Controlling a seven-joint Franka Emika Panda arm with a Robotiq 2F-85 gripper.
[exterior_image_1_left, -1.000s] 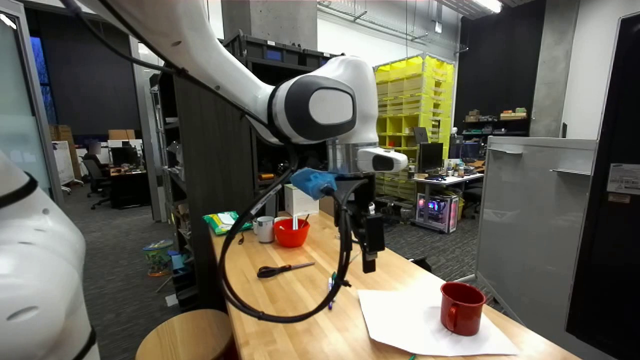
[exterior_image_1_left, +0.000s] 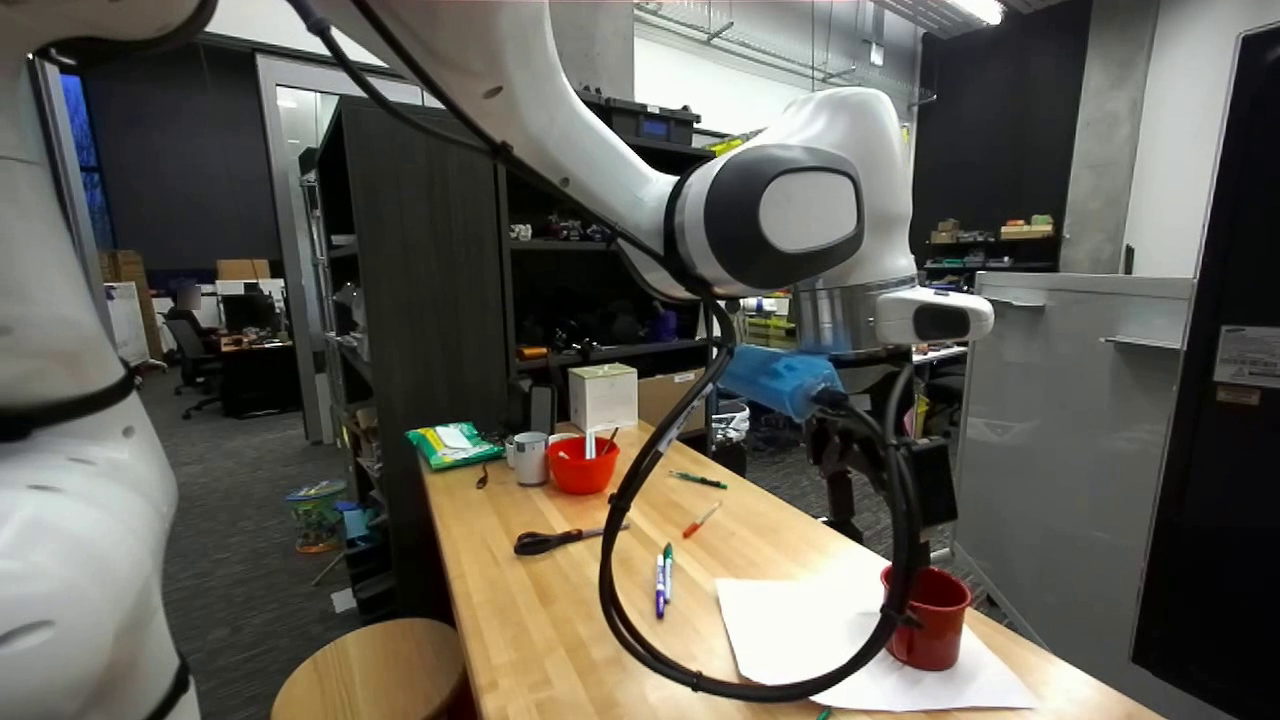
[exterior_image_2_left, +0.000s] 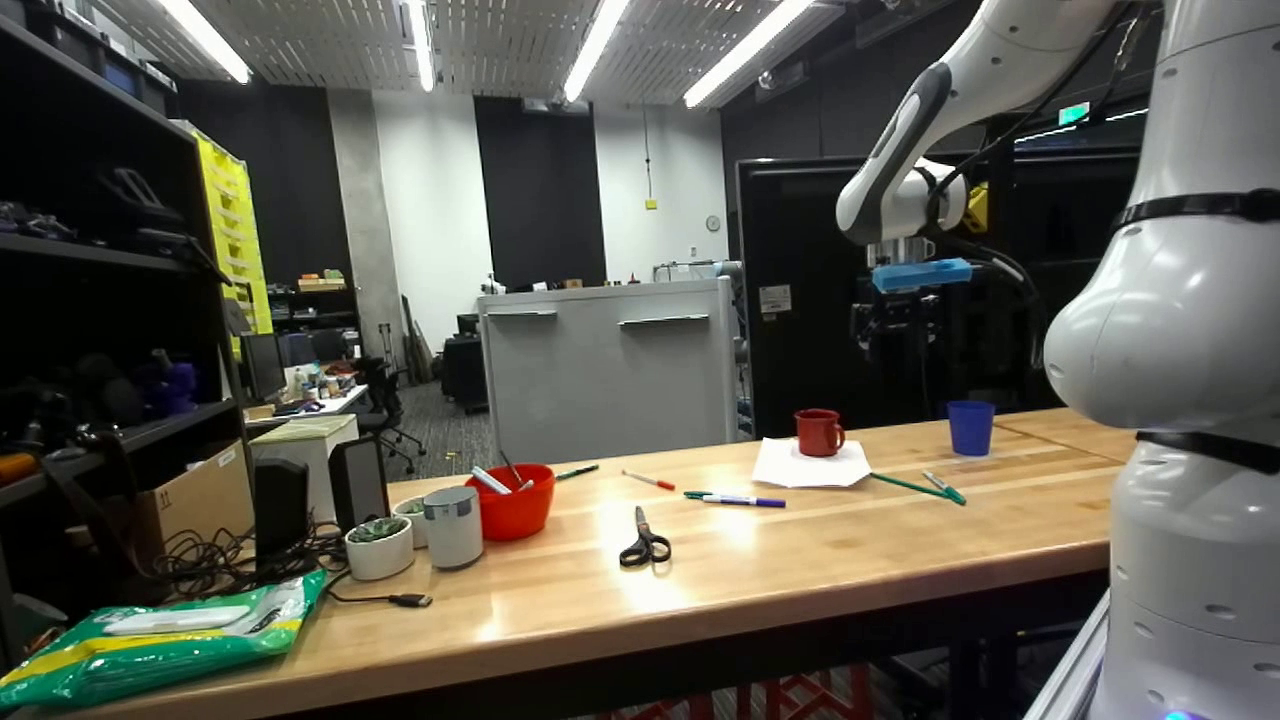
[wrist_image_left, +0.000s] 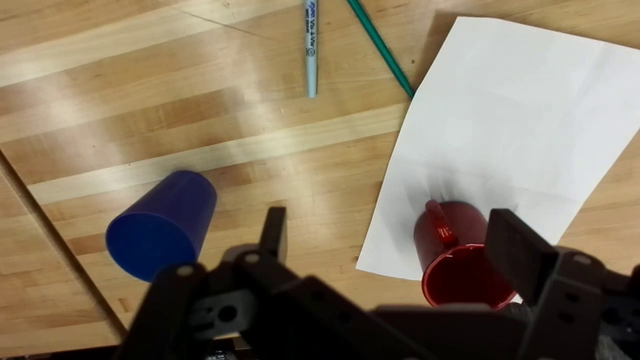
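Observation:
My gripper is open and empty, raised well above the table. In the wrist view its right finger (wrist_image_left: 519, 252) overlaps the edge of a red mug (wrist_image_left: 444, 234), whose handle points up the picture. The mug stands upright on a white sheet of paper (wrist_image_left: 516, 120). Left of the fingers, a blue cup (wrist_image_left: 174, 210) stands on bare wood. A green pen (wrist_image_left: 381, 48) lies with its tip at the paper's edge, and a grey-blue marker (wrist_image_left: 310, 54) is beside it. In exterior view 2 the gripper (exterior_image_2_left: 894, 342) hangs over the area between mug and blue cup.
Farther along the table are scissors (exterior_image_2_left: 645, 542), a purple marker (exterior_image_2_left: 744, 500), a red pen (exterior_image_2_left: 648, 480) and a red bowl (exterior_image_2_left: 516, 510) holding several items. A grey mug (exterior_image_2_left: 453, 528) and a green packet (exterior_image_2_left: 168, 642) stand beyond. The purple marker and another green pen lie between scissors and paper.
My arm has swung to the right in exterior view 1, from above the pens to over the mug and paper. The mug and other table objects have stayed put.

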